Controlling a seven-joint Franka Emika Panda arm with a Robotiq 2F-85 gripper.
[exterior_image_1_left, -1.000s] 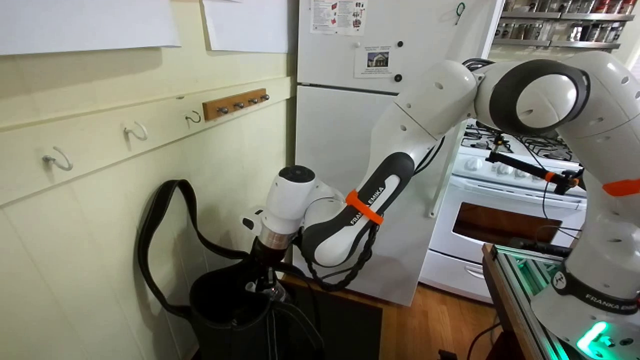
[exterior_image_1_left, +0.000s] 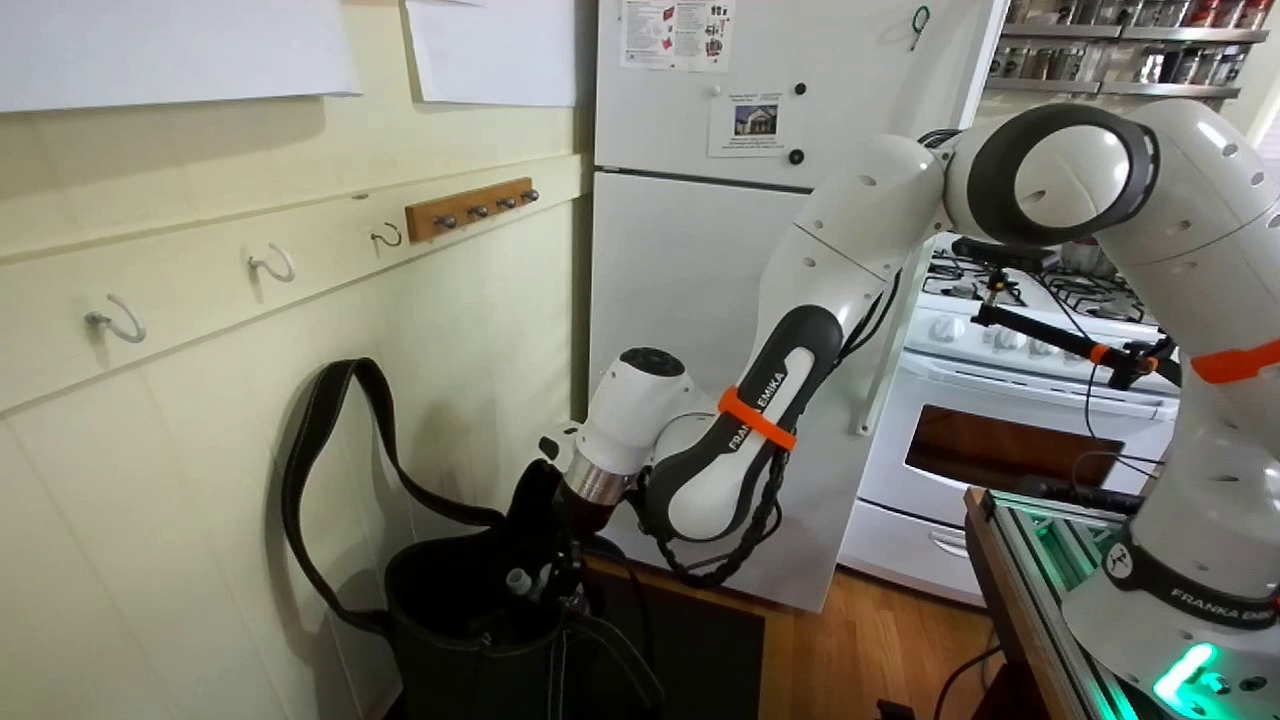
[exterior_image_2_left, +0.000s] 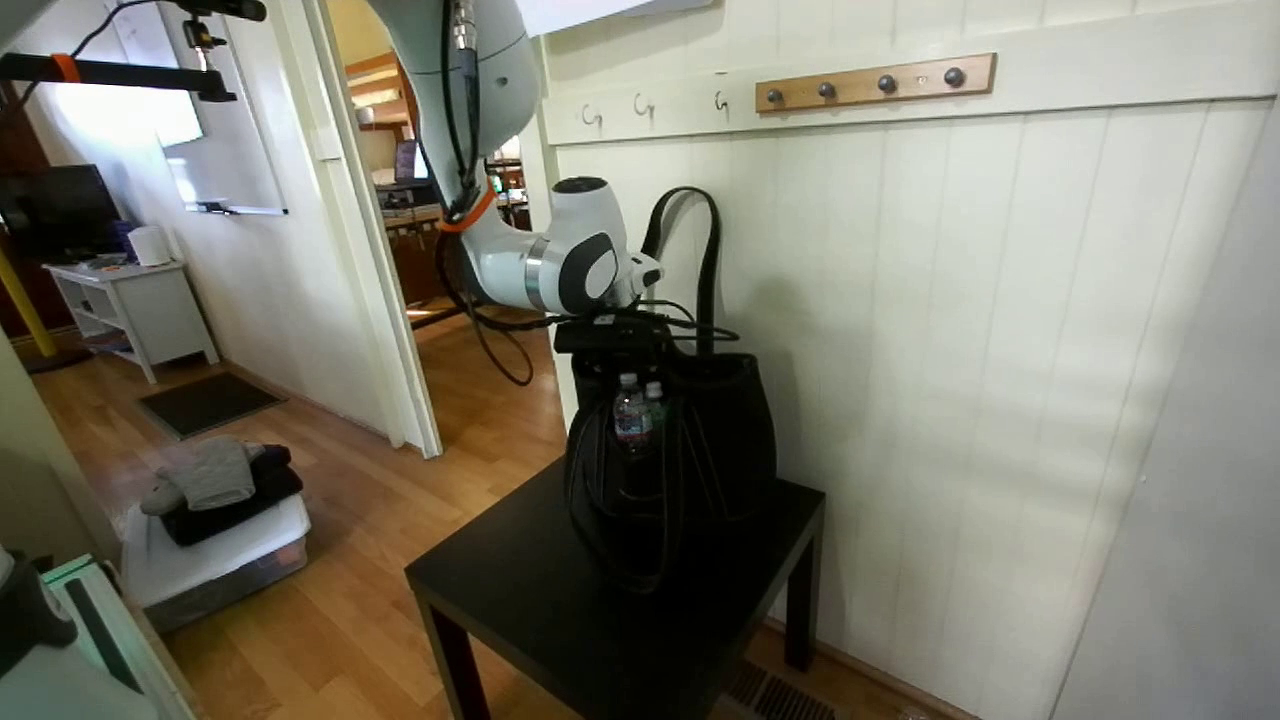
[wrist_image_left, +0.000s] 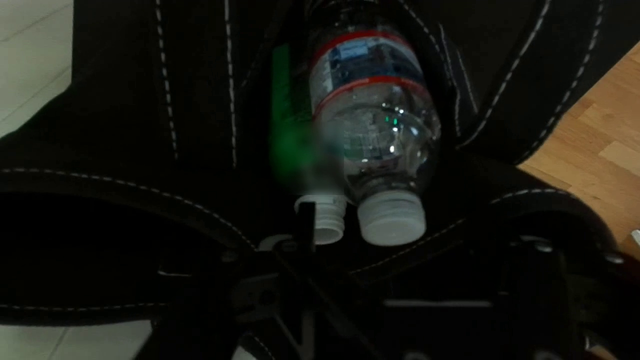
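A black bag (exterior_image_2_left: 732, 444) with light stitching stands against the wall on a small black table (exterior_image_2_left: 528, 570). In its pocket is a clear bottle (wrist_image_left: 393, 129) with a white cap (wrist_image_left: 391, 219) and a red-edged label. Beside it is a second bottle (wrist_image_left: 288, 129), green-sided and partly blurred, its white threaded neck (wrist_image_left: 328, 222) without a cap. My gripper (exterior_image_2_left: 618, 340) is at the top of the bag, right above the bottles. Its dark parts blend into the bag along the bottom of the wrist view, so how far the gripper is open and any contact are unclear.
The bag's tall strap (exterior_image_1_left: 330, 480) loops up along the wall. Above are wall hooks (exterior_image_1_left: 274, 263) and a wooden peg rack (exterior_image_1_left: 471, 209). A white refrigerator (exterior_image_1_left: 684, 288) stands behind the arm. The table's front part is bare.
My hand and forearm have moved rightward and slightly down in exterior view 1. The bag has shifted slightly to the right. Both bottles remain at the bag.
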